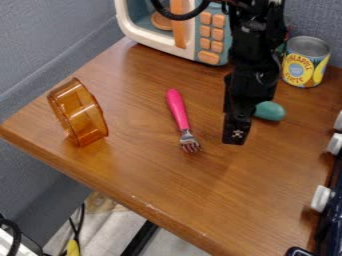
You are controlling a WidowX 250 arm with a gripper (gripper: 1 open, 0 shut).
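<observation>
The black gripper point(237, 128) hangs low over the right-middle of the wooden table, pointing down; whether its fingers are open or shut cannot be told. A teal cylindrical object point(269, 112) lies just behind and right of it, partly hidden by it. A pink-handled fork point(175, 110) lies left of the gripper, apart from it. An amber translucent round container point(76, 111) rests tilted on its side at the table's left.
A yellow-labelled can point(305, 68) stands at the back right. A toy microwave point(174, 25) sits at the back. A dark appliance with white knobs point(329, 220) lines the right edge. The front middle is bare.
</observation>
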